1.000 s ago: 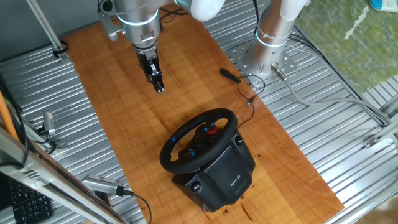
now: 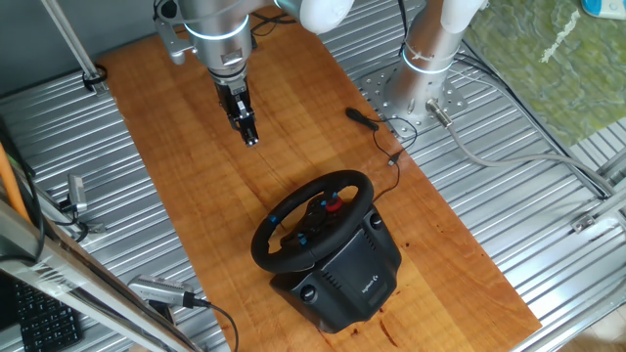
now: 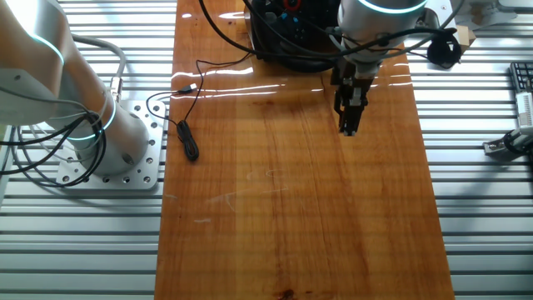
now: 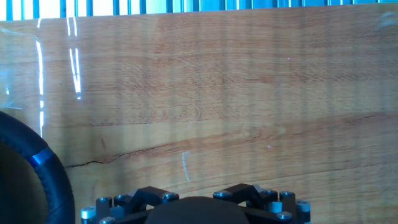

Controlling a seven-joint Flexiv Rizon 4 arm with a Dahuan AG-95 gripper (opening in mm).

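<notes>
A black racing wheel (image 2: 355, 256) with blue marks and a red dial stands on the wooden board (image 2: 176, 127), its base toward the lower right in exterior view 1. My gripper (image 2: 250, 141) points down over bare wood, apart from the wheel. Part of the wheel's rim (image 4: 55, 171) shows at the left edge of the wrist view. There the two fingers of my gripper are spread wide, with nothing between them. In exterior view 2 the gripper (image 3: 348, 131) appears side-on, and the arm and cables partly cover the wheel (image 3: 291, 37).
A coiled black cable (image 3: 188, 140) lies near the board's edge beside the robot's base (image 2: 421, 93). A grey camera-like device (image 2: 161, 290) stands off the board at the lower left. Much of the board around the gripper is clear.
</notes>
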